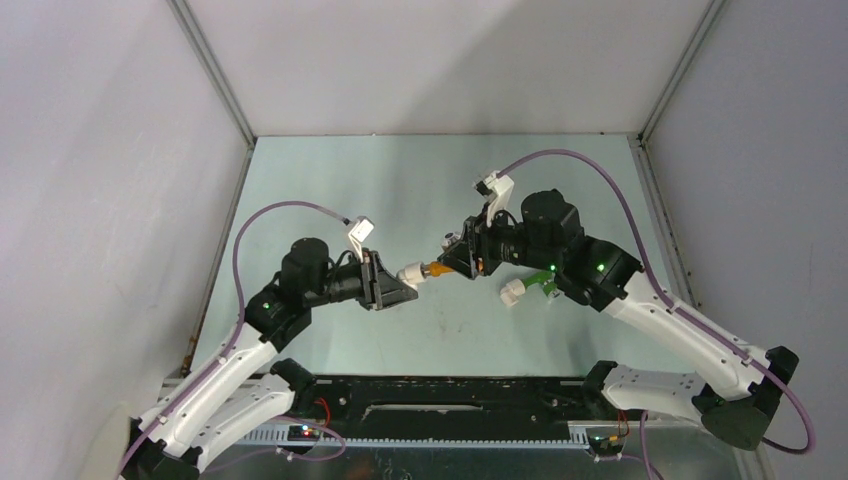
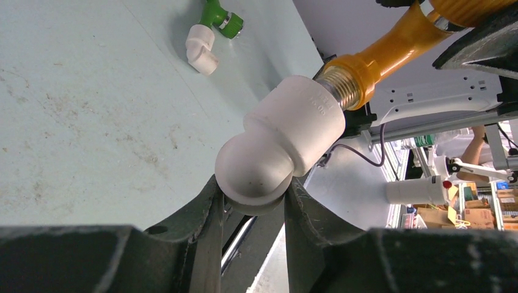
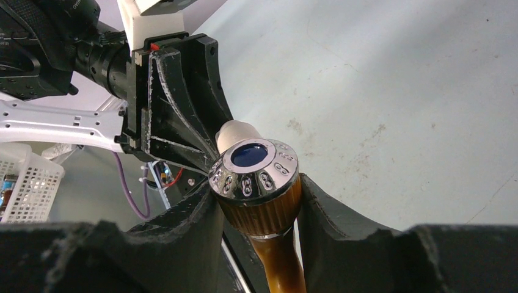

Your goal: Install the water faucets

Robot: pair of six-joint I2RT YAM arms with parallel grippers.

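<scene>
My left gripper holds a white plastic elbow fitting [image 2: 293, 119] between its fingertips. My right gripper is shut on an orange faucet [image 3: 278, 268] with a chrome cap [image 3: 275, 177]. In the left wrist view, the faucet's threaded end [image 2: 339, 85] meets the white fitting's socket, some silver thread still showing. Both grippers hang over the middle of the table, facing each other. A green faucet [image 1: 533, 283] with a white elbow [image 1: 512, 293] lies on the table, below the right arm.
The pale table [image 1: 350, 170] is clear at the back and left. Grey walls stand at the back and sides; a dark strip runs along the front edge.
</scene>
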